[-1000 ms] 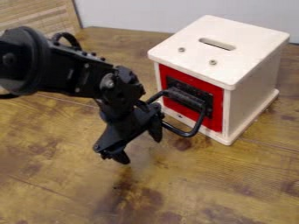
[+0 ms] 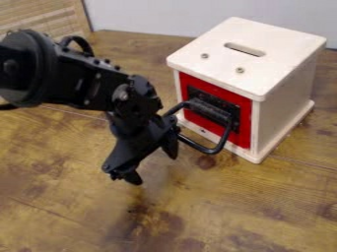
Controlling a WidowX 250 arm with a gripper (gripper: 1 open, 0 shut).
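Note:
A white wooden box (image 2: 283, 108) stands on the right of the table, with a slot and two screws on its top. Its red front panel (image 2: 242, 137) carries a dark block with a black looped handle or cord (image 2: 220, 143) reaching out toward the arm. My black gripper (image 2: 148, 162) hangs low over the table, left of and in front of the box, angled downward. Whether its fingers are open or shut is hard to tell; I see nothing clearly held between them.
The wooden table (image 2: 237, 217) is clear in front and at the left. A woven mat or panel (image 2: 39, 15) stands at the back left, and a pale wall is behind the box.
My arm and gripper have shifted very slightly over the last second. The box looks unmoved.

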